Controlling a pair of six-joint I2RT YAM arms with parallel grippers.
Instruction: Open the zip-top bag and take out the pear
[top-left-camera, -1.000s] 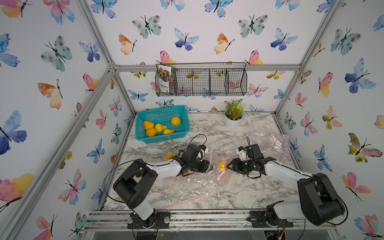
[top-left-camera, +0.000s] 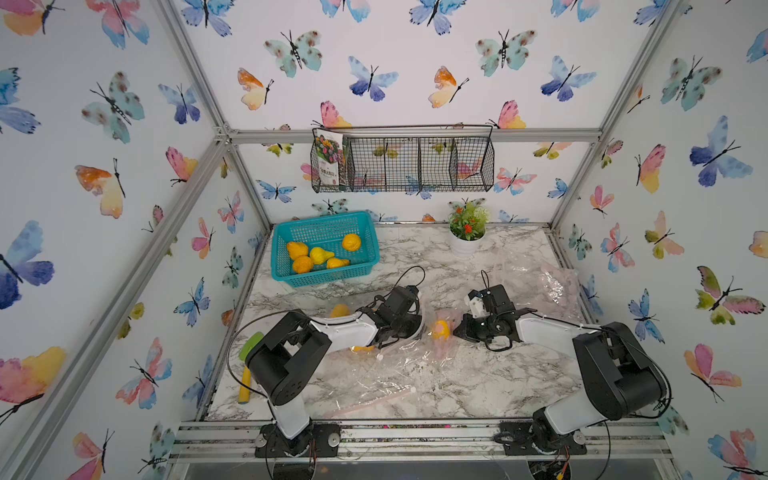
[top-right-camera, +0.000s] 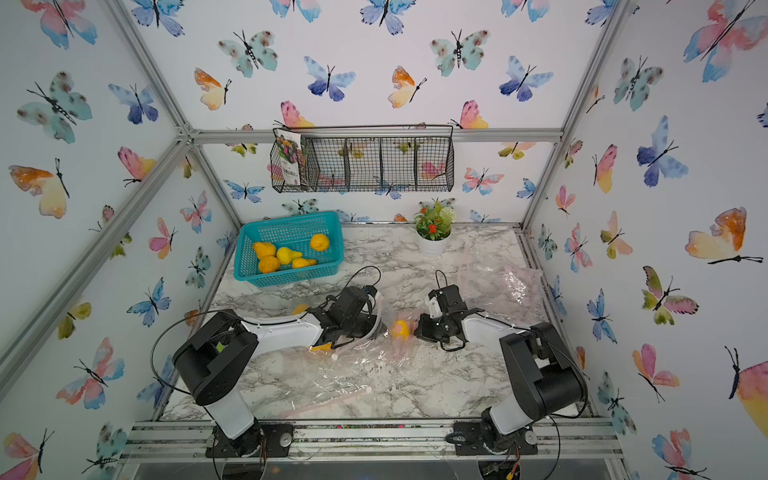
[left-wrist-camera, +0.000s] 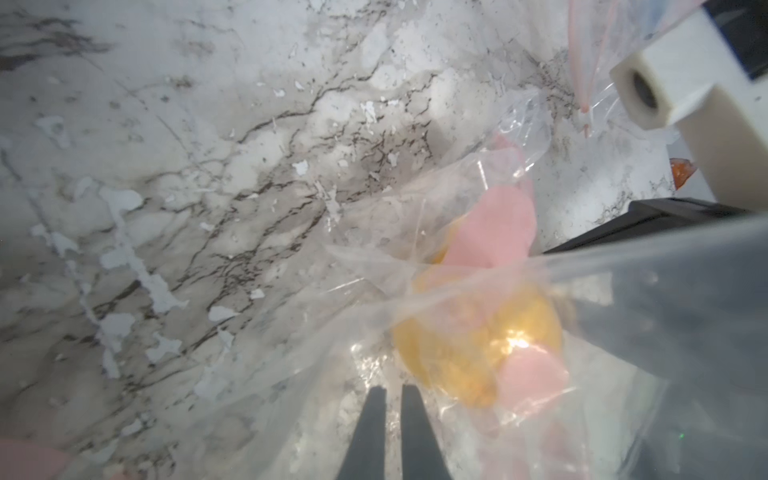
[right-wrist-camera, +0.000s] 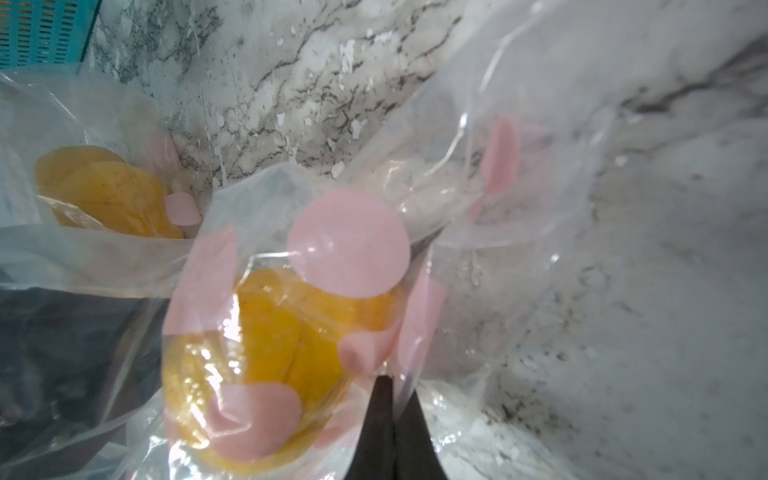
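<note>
The yellow pear (top-left-camera: 441, 329) lies inside the clear zip top bag (top-left-camera: 376, 382) with pink spots, between my two grippers. Through the film in the left wrist view, the pear (left-wrist-camera: 448, 344) shows just beyond my left gripper, whose fingers stand slightly apart; whether film lies between them is unclear. My right gripper is shut at the bag's right end, a fold of pink-spotted film running in between its tips. In the right wrist view the pear (right-wrist-camera: 272, 328) is left of the fingers. Left of it, a second yellow fruit (right-wrist-camera: 112, 192) shows under film.
A teal basket (top-left-camera: 289, 280) with several yellow fruits stands at the back left, a potted plant (top-left-camera: 465, 240) at the back. Another clear bag (top-left-camera: 552, 288) lies at the right. A green-and-yellow thing (top-left-camera: 245, 392) lies front left.
My left gripper went slightly right, toward the pear. My right gripper shifted a little left, closer to the pear.
</note>
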